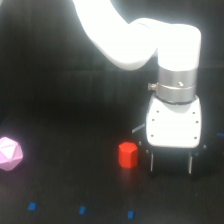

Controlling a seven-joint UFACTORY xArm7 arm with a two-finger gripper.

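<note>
In the camera view a small red block [128, 155] lies on the dark surface, just right of centre in the picture. My gripper [171, 164] hangs below its white body just to the right of the block. Its two thin fingers stand wide apart, and nothing shows between them. The left finger is beside the block, with a narrow gap in the picture; how far apart they are in depth I cannot tell. A pink many-sided ball [10, 154] rests at the left edge, well away from the gripper.
Blue marks lie on the black surface near the front, among them a left mark [32, 206], a middle mark [82, 210] and a right mark [130, 214]. Bare surface stretches between the pink ball and the red block.
</note>
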